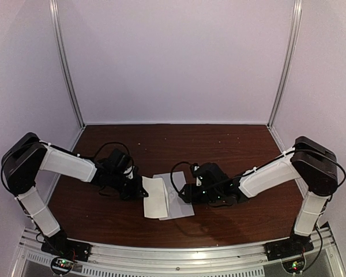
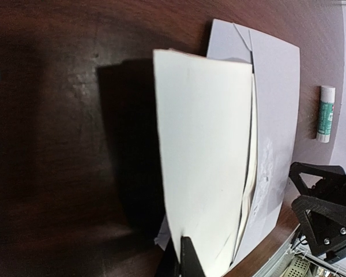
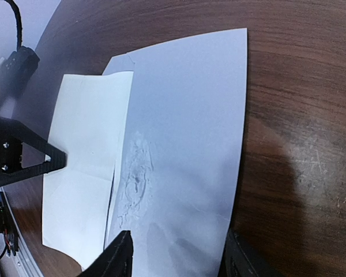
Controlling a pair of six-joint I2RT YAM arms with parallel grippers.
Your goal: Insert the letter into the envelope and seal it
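The white letter lies over the left part of the pale envelope, which has a glossy smeared strip. My left gripper is shut on the letter's outer edge, holding it. My right gripper stands part open at the envelope's right side, with the envelope's right edge between or just beneath its fingers; I cannot tell whether it touches.
A glue stick shows beyond the envelope in the left wrist view. The dark wooden table is clear at the back and sides. A metal rail runs along the front edge.
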